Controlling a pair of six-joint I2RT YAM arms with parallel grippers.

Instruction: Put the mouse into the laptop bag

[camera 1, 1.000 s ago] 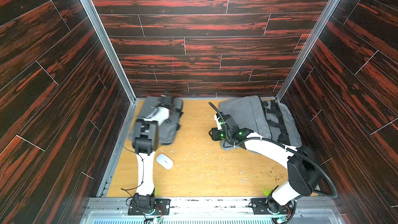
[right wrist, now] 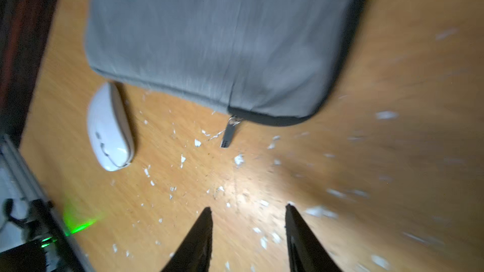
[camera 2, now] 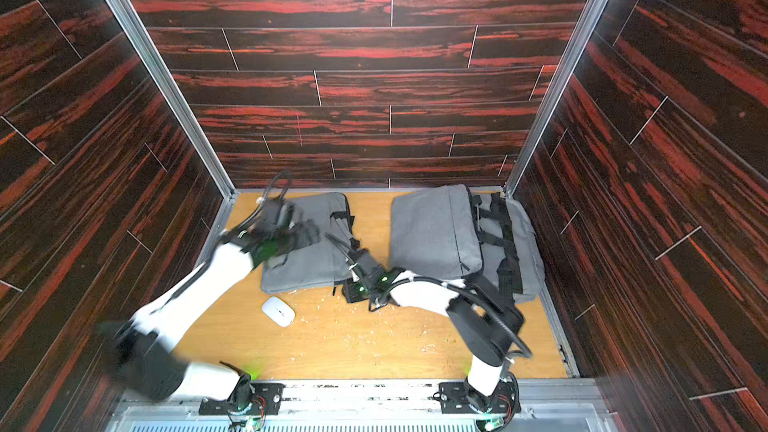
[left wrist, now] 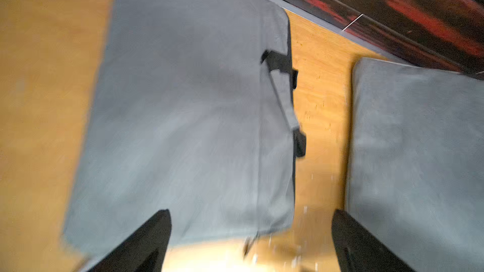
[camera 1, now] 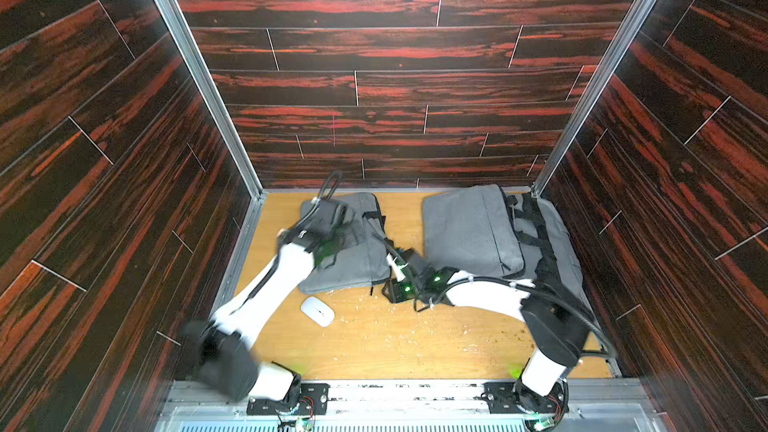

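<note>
The white mouse (camera 1: 317, 311) lies on the table just in front of the left grey laptop bag (camera 1: 357, 272). It also shows at the left of the right wrist view, the mouse (right wrist: 110, 127) close to the bag's lower edge. The bag lies flat, with a dangling zip pull (right wrist: 231, 132) at its front corner. Over this bag (left wrist: 176, 121) hovers my left gripper, open, nothing between its fingers. My right gripper is open and empty above bare table, near the bag's front right corner. Whether the bag's opening gapes is not visible.
A second grey bag (camera 1: 468, 232) with black straps lies at the right, a gap of bare table between the two. The front of the table (camera 1: 384, 344) is clear apart from small white flecks. Walls stand on the left, right and back.
The left bag slid right. My left arm has since swung up and away from the bag's right edge. The right arm has moved left and forward; the mouse has not visibly moved.
</note>
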